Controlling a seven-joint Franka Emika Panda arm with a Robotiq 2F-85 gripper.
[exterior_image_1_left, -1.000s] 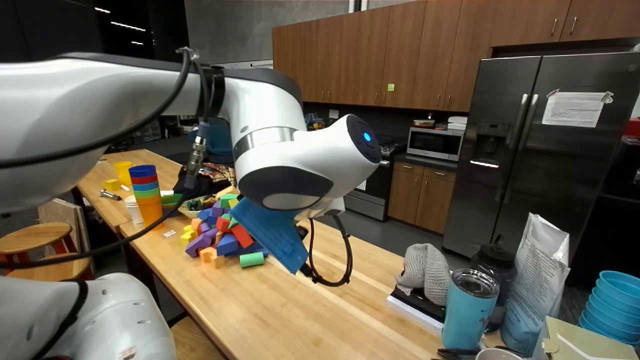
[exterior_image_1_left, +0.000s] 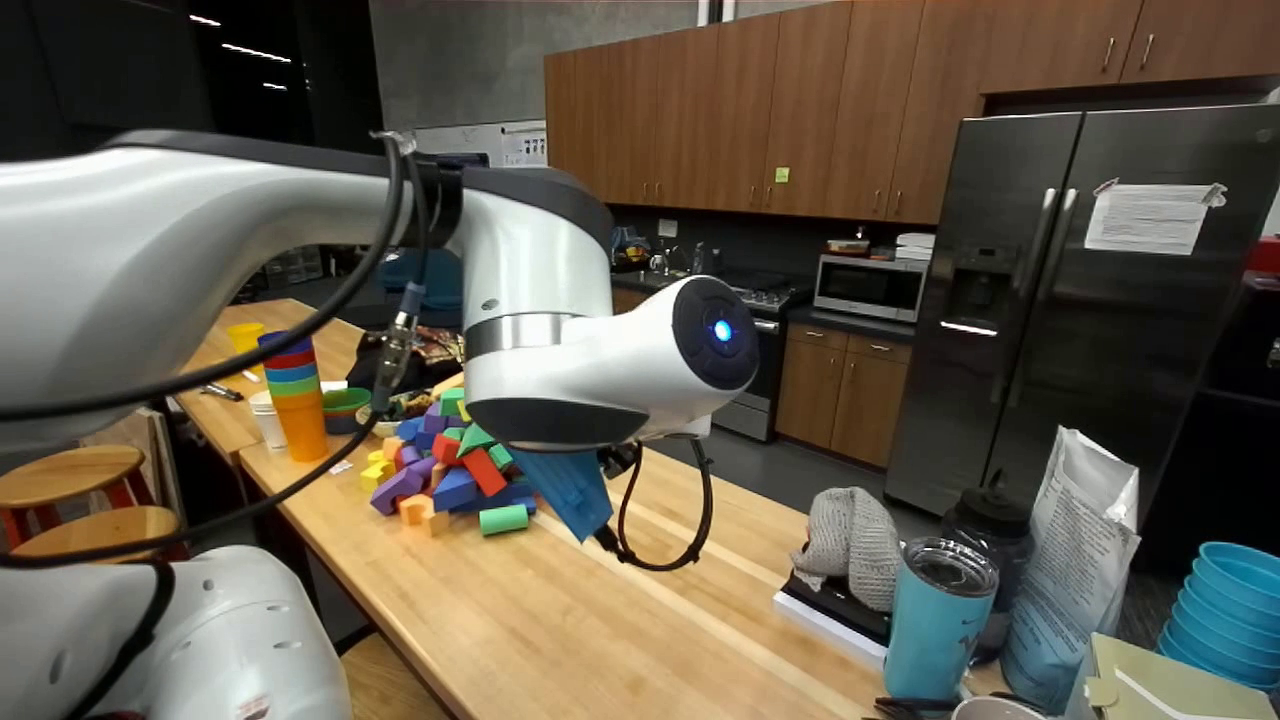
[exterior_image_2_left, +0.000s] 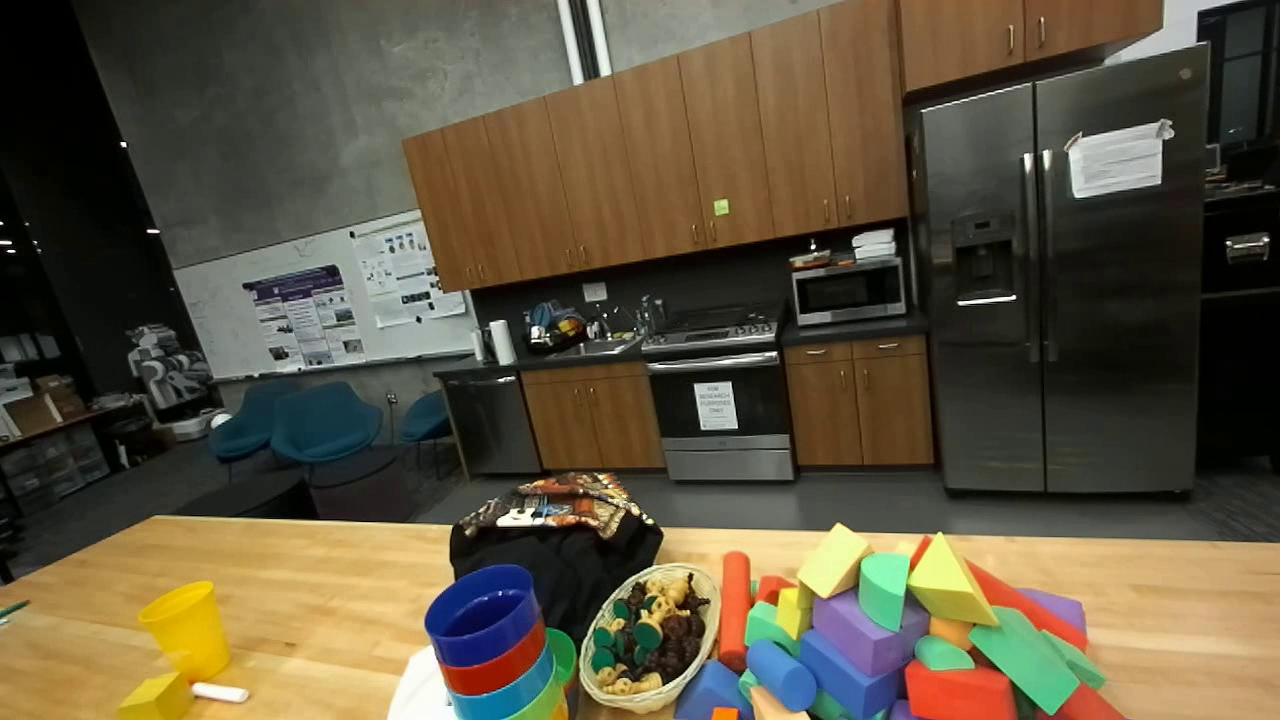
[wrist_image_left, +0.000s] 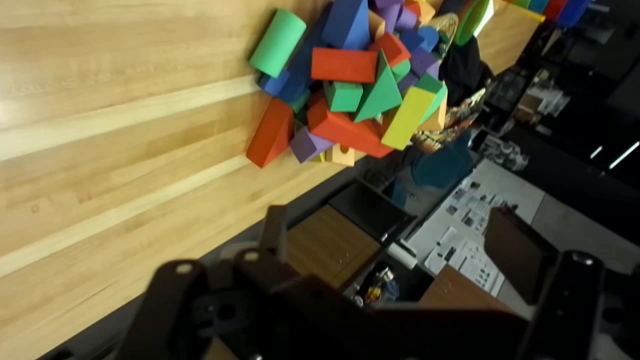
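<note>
My gripper stands open in the wrist view, its two dark fingers wide apart and nothing between them. It hangs above the table, pointing toward the kitchen side. Beyond the fingers, a heap of coloured blocks (wrist_image_left: 345, 126) lies on the wooden table, apart from the gripper. A green cylinder (wrist_image_left: 278, 43) rests at the edge of the heap. In exterior view 1 the blue-wrapped wrist (exterior_image_1_left: 564, 490) is beside the heap of blocks (exterior_image_1_left: 450, 480), but the fingers are hidden behind the arm. Exterior view 2 shows no part of the arm.
Stacked colourful cups (exterior_image_1_left: 302, 414) and a wicker basket (exterior_image_2_left: 648, 636) of small figures flank the blocks. A blue tumbler (exterior_image_1_left: 942, 612), a grey knitted item (exterior_image_1_left: 849, 546) and a bag (exterior_image_1_left: 1068, 570) stand at the near right. The table's middle (exterior_image_1_left: 624, 612) is clear.
The arm has come down somewhat, and its wrist has turned, so less of the blue wrap shows. The blocks and cups have not moved.
</note>
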